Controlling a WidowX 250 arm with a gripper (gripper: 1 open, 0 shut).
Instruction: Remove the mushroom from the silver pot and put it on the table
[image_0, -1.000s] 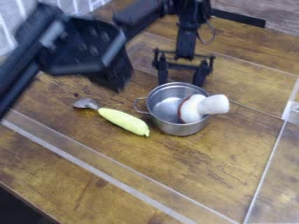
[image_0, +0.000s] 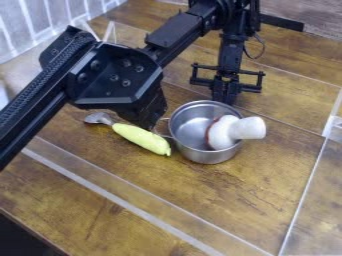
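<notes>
The silver pot (image_0: 181, 127) stands on the wooden table, right of the middle. A white mushroom (image_0: 247, 128) is in it, tilted, its pale end sticking up at the pot's right rim and its darker-edged end inside. Behind the pot, close to its far rim, is my black gripper (image_0: 229, 90), apart from the mushroom. No object shows held in it. Its fingers are dark and small, and how far apart they stand is unclear.
A yellow corn cob (image_0: 142, 138) lies left of the pot, near a metal spoon (image_0: 99, 118). The large black arm (image_0: 114, 75) crosses the upper left. Bare wooden table (image_0: 147, 205) lies free in front and to the right.
The gripper has shifted to the right behind the pot, and the arm has swung right and forward. The pot moved slightly right early on; the mushroom stays in it.
</notes>
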